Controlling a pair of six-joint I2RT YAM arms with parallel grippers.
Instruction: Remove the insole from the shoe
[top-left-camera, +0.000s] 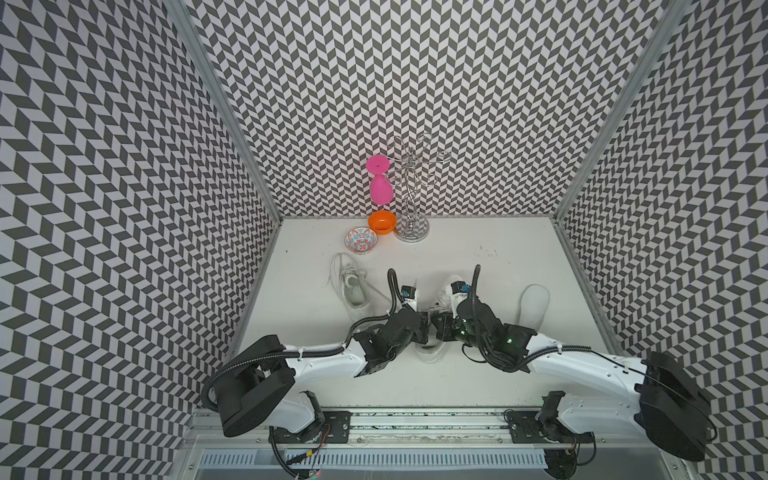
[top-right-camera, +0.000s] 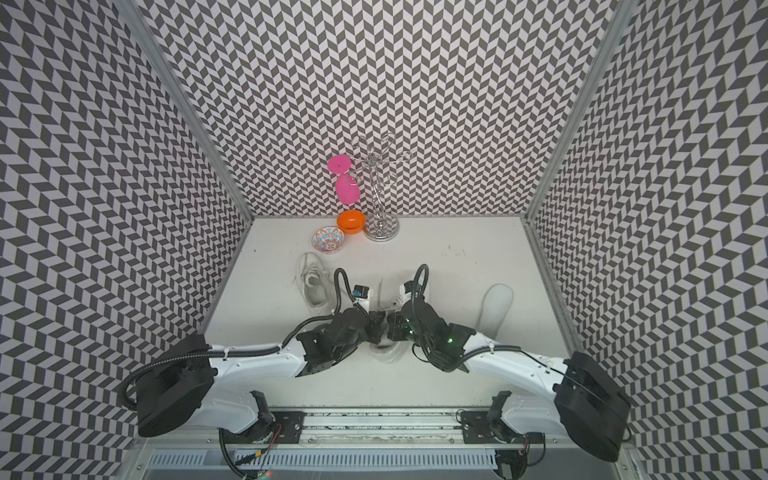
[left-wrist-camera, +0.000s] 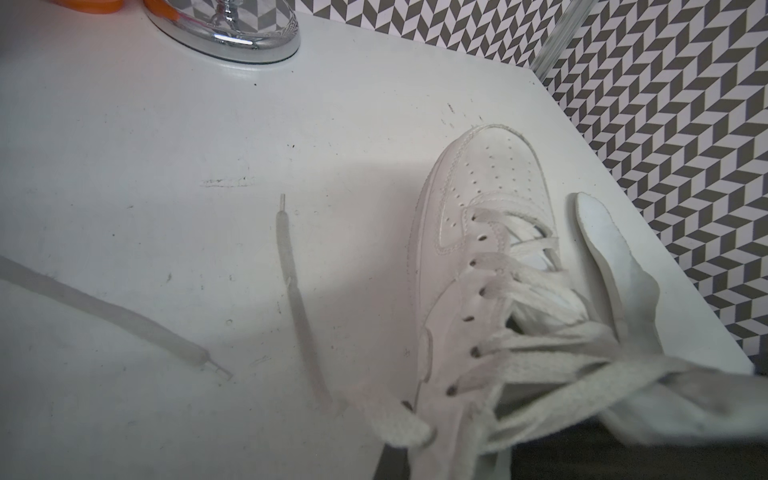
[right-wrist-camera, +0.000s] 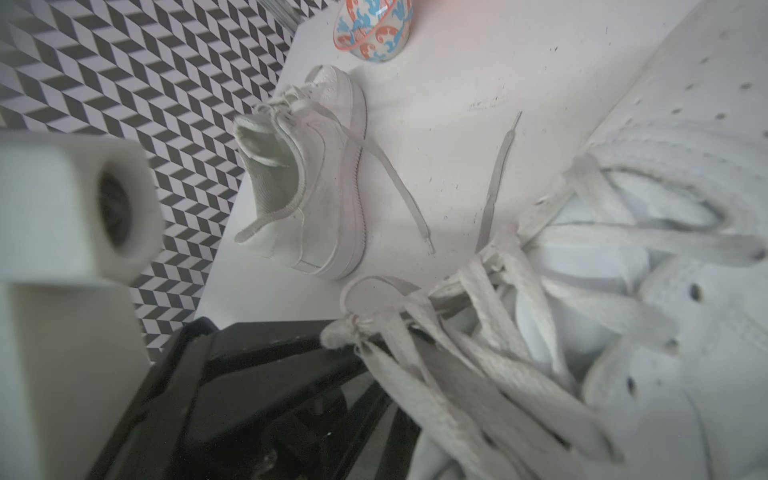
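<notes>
A white laced shoe (top-left-camera: 432, 352) sits at the front middle of the table, largely covered by both arms. My left gripper (top-left-camera: 424, 325) and right gripper (top-left-camera: 442, 325) meet over its lace area, both shut; their fingertips are hidden, and I cannot tell whether lace or tongue is between them. Loose laces (right-wrist-camera: 488, 320) and the perforated toe (left-wrist-camera: 492, 160) show up close. The shoe's inside is mostly hidden. A flat white insole (top-left-camera: 533, 306) lies apart on the table at the right, also visible past the shoe in the left wrist view as a pale insole (left-wrist-camera: 624, 264).
A second white shoe (right-wrist-camera: 320, 192) stands at the left, one lace trailing. Behind it are a patterned bowl (top-left-camera: 361, 240), an orange bowl (top-left-camera: 382, 222), a pink object (top-left-camera: 381, 189) and a chrome stand (top-left-camera: 412, 229). The back right of the table is clear.
</notes>
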